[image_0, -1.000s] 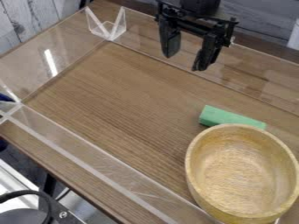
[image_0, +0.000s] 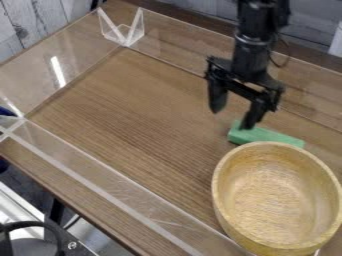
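The black robot gripper (image_0: 241, 92) hangs over the upper right of the wooden table, blurred, with its fingers pointing down and spread apart; nothing clear shows between them. Below it a green block (image_0: 267, 138) lies on the table, just above a large tan bowl (image_0: 274, 200) at the lower right. The gripper's fingertips are above and near the green block; whether they touch it cannot be told.
A clear plastic container (image_0: 122, 28) stands at the top left. The middle and left of the wooden table (image_0: 120, 120) are clear. Dark cables or hardware show at the lower left edge.
The gripper has moved down the view, from the back of the table toward the green block. The block and bowl have stayed in place.
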